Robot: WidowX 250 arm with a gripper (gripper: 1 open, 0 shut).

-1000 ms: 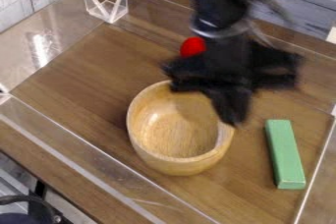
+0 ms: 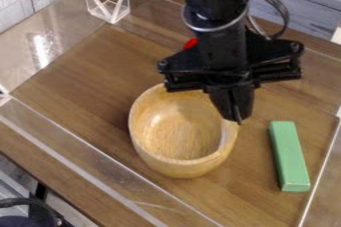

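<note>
My black gripper (image 2: 234, 102) hangs over the back right rim of a wooden bowl (image 2: 173, 136), its body filling the upper middle of the view. Its fingers point down and look shut, with nothing visible between them. The bowl's visible inside looks empty; its back right part is hidden by the gripper. A green block (image 2: 289, 156) lies to the right of the bowl. A small red object (image 2: 189, 43) shows behind the gripper, mostly hidden.
A clear plastic holder (image 2: 110, 4) stands at the back left. The wooden table (image 2: 87, 82) is bare on the left, with clear edging along its sides. A pale slatted surface is behind it.
My gripper was blurred in motion about a second ago and has moved slightly to the left since. The bowl and block have not moved.
</note>
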